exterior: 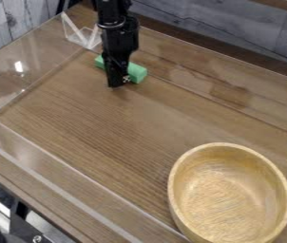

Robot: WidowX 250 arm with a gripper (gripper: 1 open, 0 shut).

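Observation:
A black gripper [120, 76] reaches down from the top of the camera view onto a green object [133, 70], a small block or sponge-like piece near the back of the wooden table [95, 142]. The fingertips are at or on the green object and partly hide it; whether they are open or shut on it cannot be told.
A large beige round bowl [229, 195] stands at the front right. A clear plastic item [83, 28] is at the back left, beside the arm. The middle and left of the table are bare, and a grey wall runs along the back right.

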